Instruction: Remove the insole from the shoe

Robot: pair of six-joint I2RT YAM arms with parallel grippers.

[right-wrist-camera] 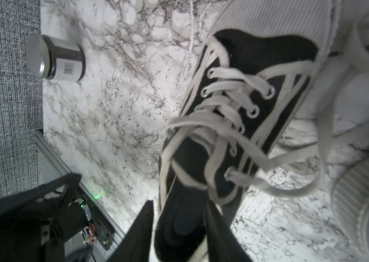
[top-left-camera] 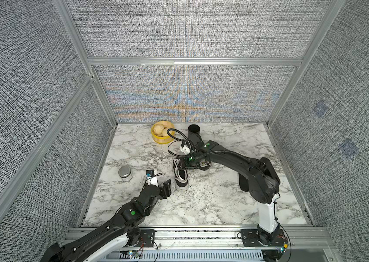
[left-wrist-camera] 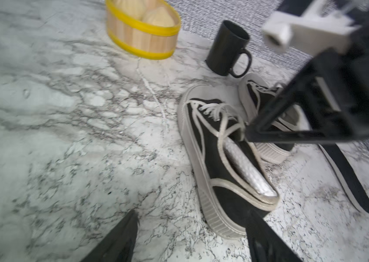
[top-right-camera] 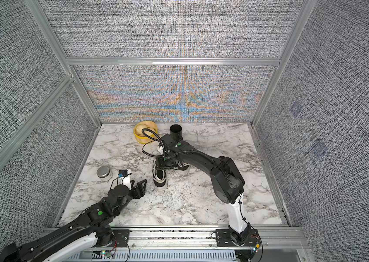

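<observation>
A black shoe (left-wrist-camera: pixel 212 148) with pale laces and a ribbed sole stands upright, its heel toward the front of the table. A white textured surface (left-wrist-camera: pixel 247 168) shows inside its opening. My left gripper is open to the left of the heel, with bare space between its fingers. Above the shoe's collar and laces hangs my right gripper, its fingers apart with the dark shoe opening beneath; no held object shows. A loose black insole (left-wrist-camera: pixel 348 179) lies on the table at the right, partly hidden under the right arm in the top views.
Close to the right of the shoe stands a second shoe (left-wrist-camera: pixel 263 96). Behind them are a black mug (left-wrist-camera: pixel 228 48) and a yellow-rimmed basket (left-wrist-camera: pixel 143 32) of buns. A jar (top-left-camera: pixel 124 171) sits at the left. The front middle is clear.
</observation>
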